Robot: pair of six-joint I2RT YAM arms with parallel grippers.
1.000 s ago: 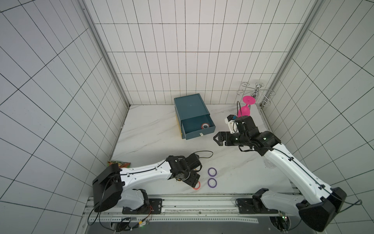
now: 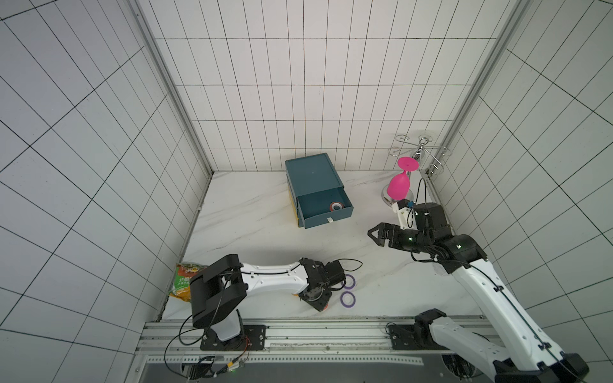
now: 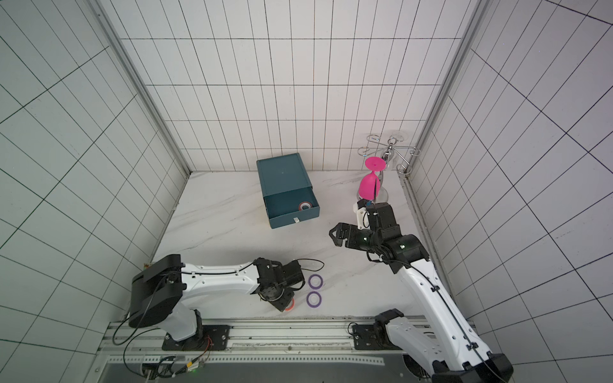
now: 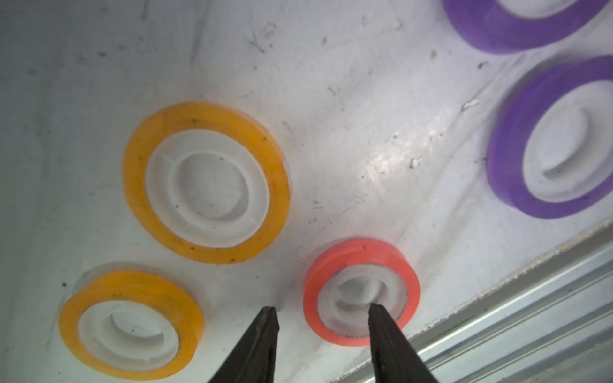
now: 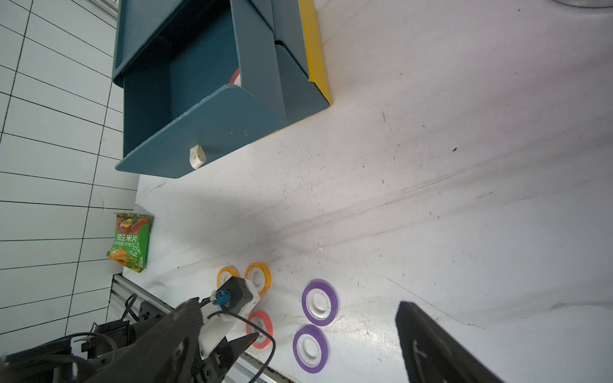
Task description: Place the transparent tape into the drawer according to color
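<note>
My left gripper hangs low over the tape rolls, fingertips part open astride the rim of a red tape (image 4: 357, 249), nothing visibly held between them. Two yellow tapes (image 4: 204, 249) (image 5: 258, 274) lie on its left, two purple tapes (image 4: 510, 134) (image 5: 306, 348) to its right. The blue-grey box (image 2: 306, 172) has its front drawer (image 2: 309, 217) pulled out, a red-rimmed tape (image 2: 336, 206) inside. My right gripper (image 2: 380, 233) stands open and empty above the table, right and front of the drawer.
A pink goblet (image 2: 399, 185) hangs on a metal stand (image 2: 437, 153) at back right. A green snack bag (image 5: 131, 239) lies at the left edge. The table between drawer and tapes is clear.
Over the last second my left arm moved right and forward over the red tape; my right arm moved right and toward the table's front.
</note>
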